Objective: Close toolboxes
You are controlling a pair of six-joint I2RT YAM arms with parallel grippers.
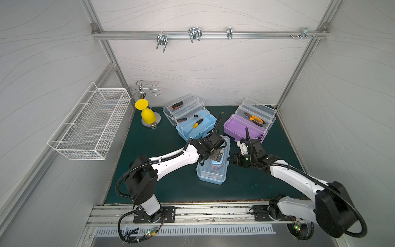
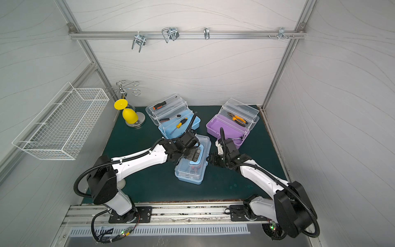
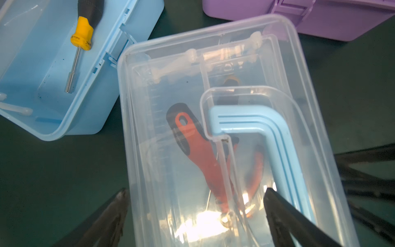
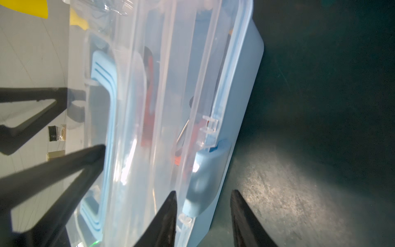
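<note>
The front blue toolbox [image 1: 212,175] has its clear lid down; red-handled tools [image 3: 205,164] show through it. My left gripper is over this lid, its fingertips apart, one by the lid's left edge, the other near its blue handle. My right gripper faces the box's right side, its fingers part open around the lower part of the blue latch [image 4: 207,177], apparently not closed on it. Behind, a blue toolbox [image 1: 193,131] with screwdrivers and a purple toolbox [image 1: 240,127] with orange pliers stand with lids raised.
A white wire basket [image 1: 76,150] hangs on the left wall. A metal stand with yellow items [image 1: 149,116] is at the back left. Bare dark mat [image 1: 251,189] lies at front right and left.
</note>
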